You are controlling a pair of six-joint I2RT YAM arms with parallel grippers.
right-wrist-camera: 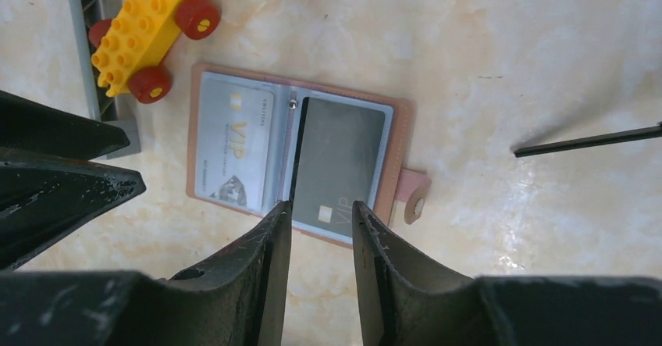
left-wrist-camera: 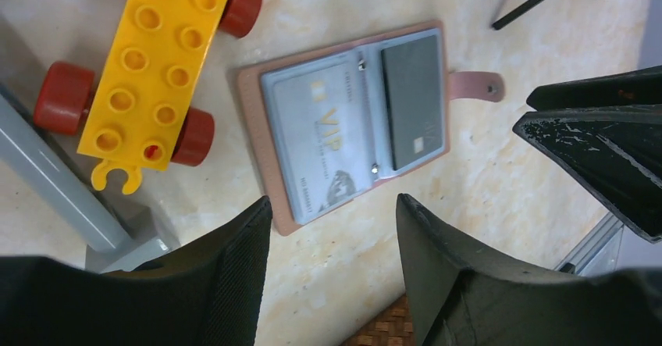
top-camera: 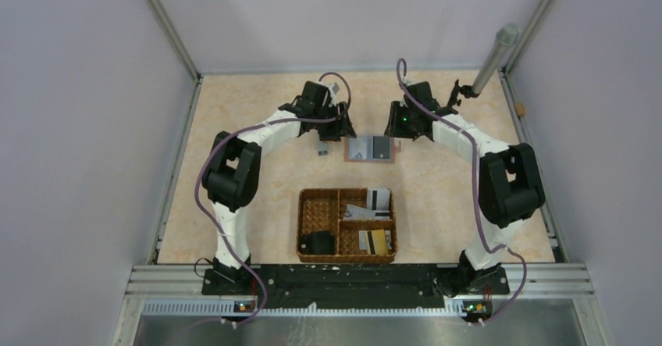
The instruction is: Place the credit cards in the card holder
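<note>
The card holder (top-camera: 371, 159) lies spread open on the table, pinkish brown with clear pockets. In the left wrist view, a pale VIP card (left-wrist-camera: 320, 127) sits in one pocket and a dark card (left-wrist-camera: 414, 100) in the other. Its strap tab (left-wrist-camera: 478, 86) sticks out to the right. My left gripper hovers at the holder's left side, open and empty. From the right side my right gripper hangs over the dark card's half, fingers parted with nothing between them. Loose credit cards (top-camera: 378, 198) lie in the basket's right compartments.
The woven basket (top-camera: 319, 190) stands at the front, a black object (top-camera: 318, 243) in its lower left compartment. A yellow brick vehicle (left-wrist-camera: 148, 69) with red wheels and a grey piece (left-wrist-camera: 58, 174) lie left of the holder. Right of the holder the table is mostly bare.
</note>
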